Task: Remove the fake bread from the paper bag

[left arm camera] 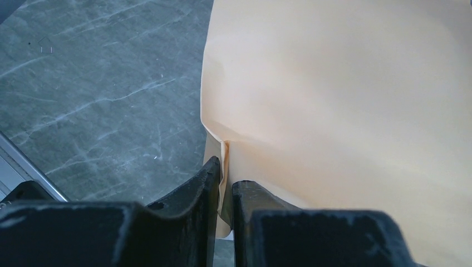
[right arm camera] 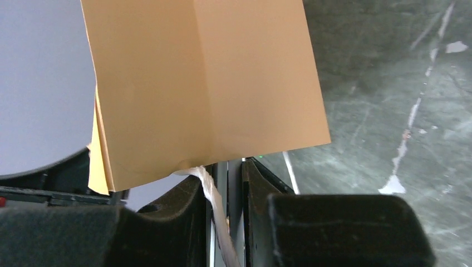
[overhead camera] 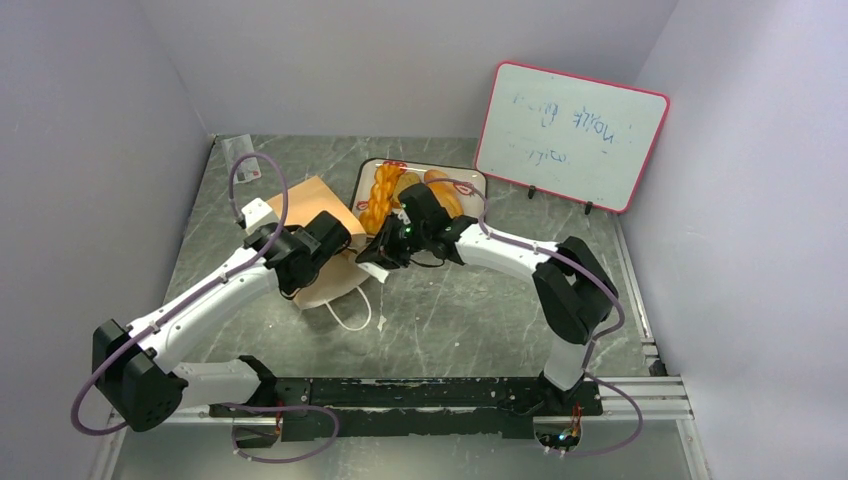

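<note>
The tan paper bag (overhead camera: 325,202) lies tilted left of centre in the top view, a white handle loop (overhead camera: 350,322) hanging from its front. My left gripper is shut on the bag's paper edge. Close by, my right gripper has its fingers apart at the bag's mouth, and a twisted white handle (right arm camera: 214,206) runs through the gap. Braided bread (overhead camera: 383,190) and a smooth loaf (overhead camera: 442,190) rest on the tray (overhead camera: 468,176) behind the right arm. Whether bread is inside the bag cannot be seen.
A red-framed whiteboard (overhead camera: 570,135) leans at the back right. A clear packet (overhead camera: 240,156) lies at the back left. The table's front middle and right are bare. Both arms stand close together at the bag.
</note>
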